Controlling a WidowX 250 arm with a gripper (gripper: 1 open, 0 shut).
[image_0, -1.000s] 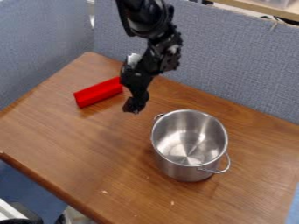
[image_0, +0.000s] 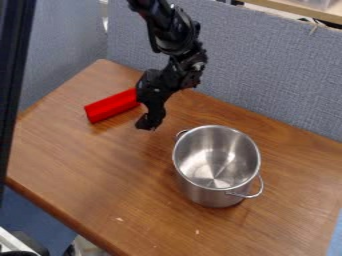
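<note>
My black gripper (image_0: 151, 113) hangs low over the middle back of the wooden table, angled downward just right of a red rectangular block that lies on its side. Whether the fingers are open or shut is hard to make out in this small, dark view. A steel pot (image_0: 214, 160) with two side handles stands empty to the front right of the gripper.
The wooden table (image_0: 100, 190) is clear at the front left and far right. Grey padded walls (image_0: 267, 70) border it at the back and left. A light shelf edge shows at the top right.
The gripper and arm have shifted very slightly; the red block and pot look unmoved.
</note>
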